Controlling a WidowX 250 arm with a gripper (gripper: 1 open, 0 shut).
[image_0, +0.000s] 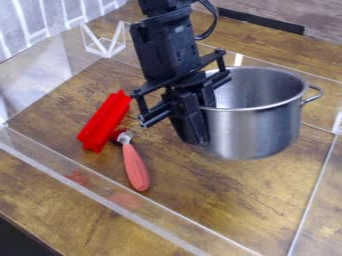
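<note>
My black gripper (194, 105) reaches down from the top centre to the near-left side of a large steel pot (258, 122), which has a loop handle on its right. The pot appears raised above the wooden surface, with my fingers at its rim and wall; whether they grip the rim is hard to tell. A red block-like object (103, 118) lies to the left, and a tool with a red handle (132, 164) lies below it, pointing toward the front.
A clear plastic wall (60, 168) runs along the front left of the wooden surface. A white wire piece (104, 40) stands at the back left. The wood in front of the pot is clear.
</note>
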